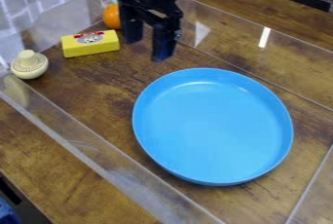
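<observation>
My dark gripper [152, 35] hangs open at the top centre, above the wooden floor behind the blue plate, with nothing visible between its fingers. A yellow box [92, 44] lies to its left, and an orange round object [112, 16] sits behind it, just left of the arm. A large blue round plate [212, 126] lies in front of the gripper, to the lower right.
A white mushroom-shaped object [29, 64] sits at the left beside a clear plastic wall. The wooden surface [274, 43] is bare at the upper right and lower left.
</observation>
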